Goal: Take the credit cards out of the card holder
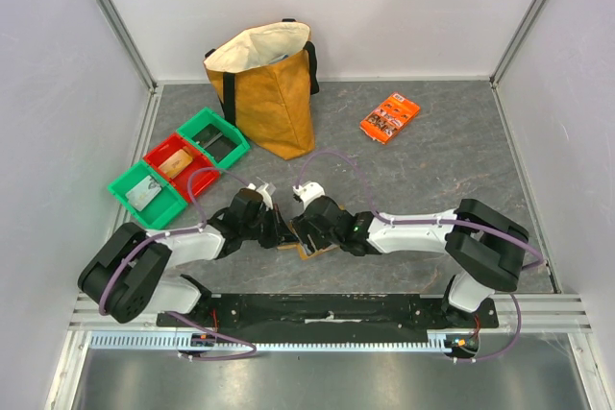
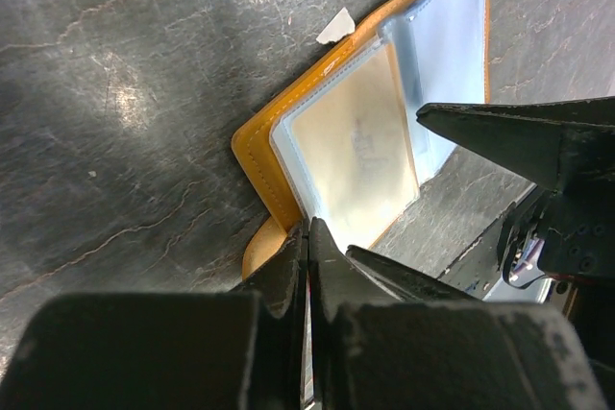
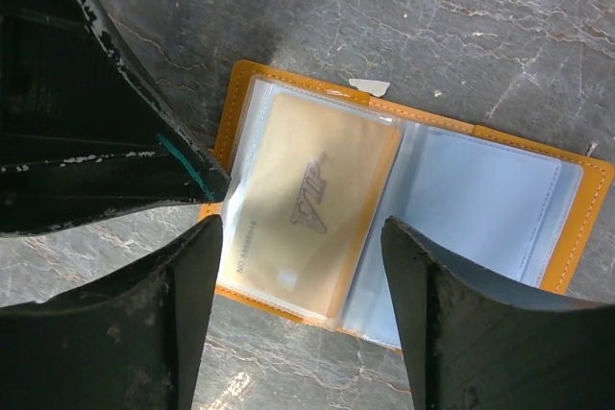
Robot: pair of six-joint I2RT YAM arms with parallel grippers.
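Note:
The open card holder, orange-edged with clear pockets (image 3: pixel 480 189), lies flat on the dark table. Its left pocket contains a gold card (image 3: pixel 303 199) marked VIP; the pocket beside it looks pale blue and shows no gold card. My left gripper is shut, its tips at the holder's edge by the card pocket's rim. Whether anything thin is pinched there is hidden. My right gripper stands open above the holder, nothing between its fingers. In the top view both grippers largely cover the holder (image 1: pixel 307 251).
Green and red bins (image 1: pixel 165 206) with items inside stand at the left. A tan bag (image 1: pixel 279 108) is at the back, an orange packet (image 1: pixel 389 118) at the back right. A small white scrap (image 2: pixel 336 26) lies by the holder. The right of the table is otherwise clear.

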